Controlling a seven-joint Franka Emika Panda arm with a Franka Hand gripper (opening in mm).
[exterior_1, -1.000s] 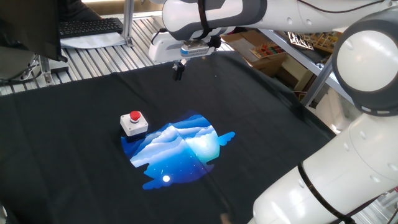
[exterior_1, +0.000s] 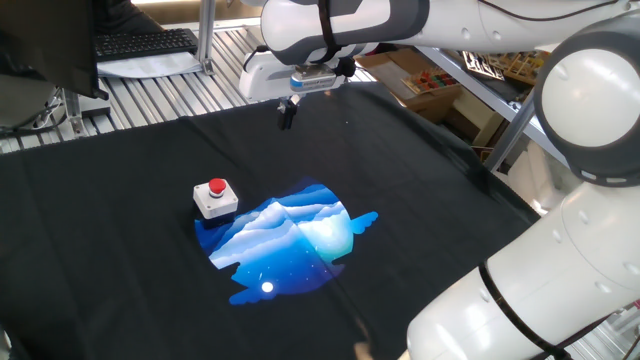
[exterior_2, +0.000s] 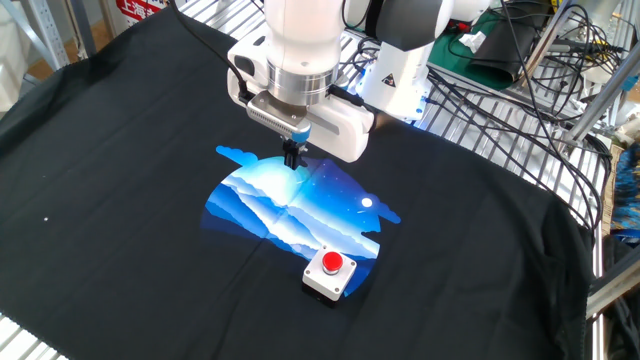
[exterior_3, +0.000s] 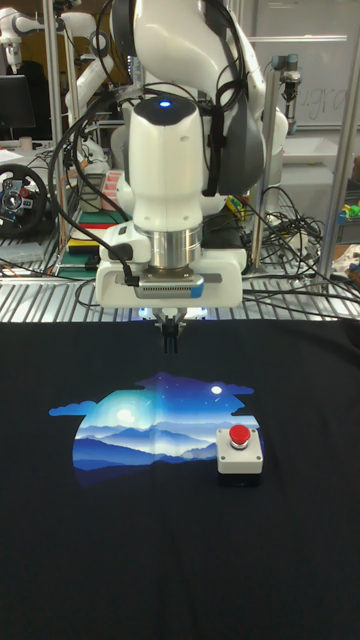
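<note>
A small white box with a red push button (exterior_1: 217, 187) stands upright on a black base, at the upper left edge of a blue mountain picture (exterior_1: 290, 240). In the third exterior view the button box (exterior_3: 240, 457) covers the picture's right corner. My gripper (exterior_1: 287, 113) hangs above the cloth, pointing down, well apart from the box. Its dark fingers (exterior_3: 170, 339) sit close together, and nothing shows between them. The second exterior view has the gripper (exterior_2: 292, 155) overlapping the picture's far edge, with the button box (exterior_2: 330, 272) nearer the camera.
Black cloth (exterior_1: 100, 240) covers the table, with wide bare areas around the picture. A keyboard (exterior_1: 147, 43) lies on the slatted metal surface beyond it. Loose cables (exterior_2: 540, 130) tangle by the arm's base. Something thin and blurred shows at the front edge in the first exterior view.
</note>
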